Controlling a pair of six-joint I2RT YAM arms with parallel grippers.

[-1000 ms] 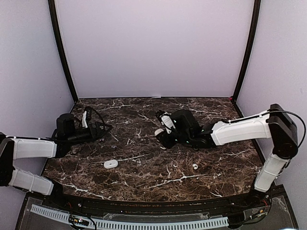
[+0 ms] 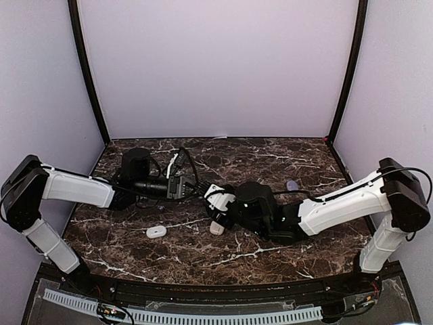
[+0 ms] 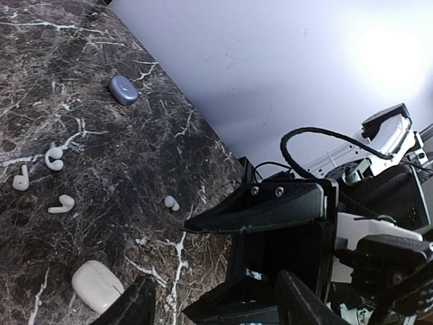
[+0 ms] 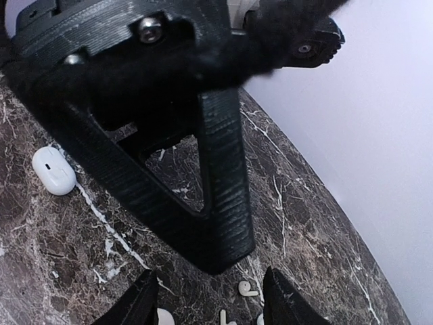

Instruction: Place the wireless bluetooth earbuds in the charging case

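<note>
A white rounded case (image 2: 216, 228) shows just below my right gripper (image 2: 215, 204) in the top view; whether it is held or lies on the table is unclear. In the left wrist view, a white case (image 3: 97, 286) sits beside my left fingers (image 3: 139, 305). My left gripper (image 2: 195, 188) reaches in from the left, its tips overlapping the right one. Loose white earbuds (image 3: 62, 205) lie on the marble. Another earbud (image 4: 247, 289) appears in the right wrist view. Neither gripper's grip can be made out.
A second white case (image 2: 156, 231) lies at front left, and a lilac case (image 2: 292, 185) at right, partly behind the right arm. The two grippers crowd each other mid-table. The back of the marble table (image 2: 270, 152) is free.
My left gripper has moved right to meet the right one. The right gripper has moved left and slightly forward; the white case that showed at its tips is now seen lower down.
</note>
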